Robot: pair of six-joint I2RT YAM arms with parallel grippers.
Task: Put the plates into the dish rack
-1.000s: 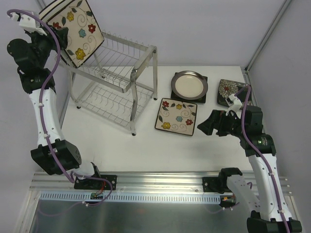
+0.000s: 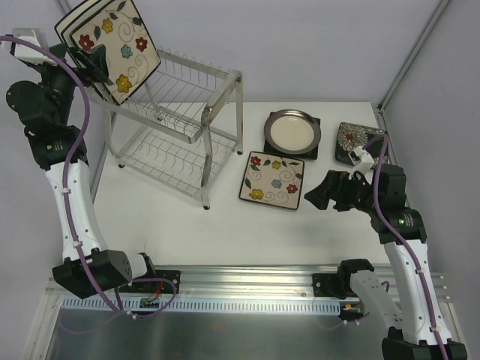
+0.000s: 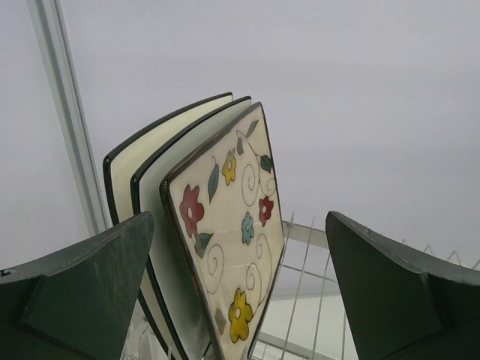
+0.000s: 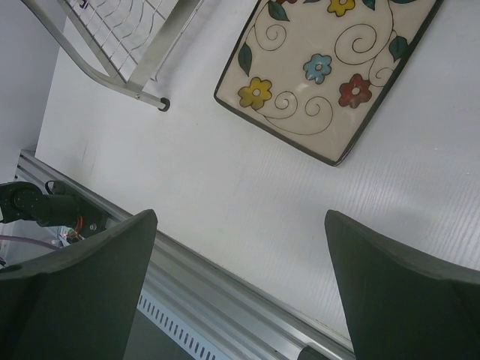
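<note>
Three square plates stand on edge at the left end of the rack's upper tier. The nearest is a flowered plate [image 3: 232,225], with a pale green-white plate [image 3: 154,199] and a cream plate [image 3: 124,180] behind it. My left gripper is wide open and drawn back from them, touching none as far as I can tell. On the table lies another flowered plate [image 2: 272,181], right of the dish rack [image 2: 176,131]. To its right my right gripper hangs open and empty, with that plate's corner showing beyond its fingers in the right wrist view.
A round metal-rimmed plate [image 2: 292,133] rests on a dark square dish behind the flowered one. At the far right, a dark patterned dish [image 2: 352,140] lies partly behind the right arm. The rack's lower tier is empty, and the table's front is clear.
The left gripper's fingers have spread apart and it has backed away up and to the front from the nearest plate, which stays standing in the rack. The right arm is still.
</note>
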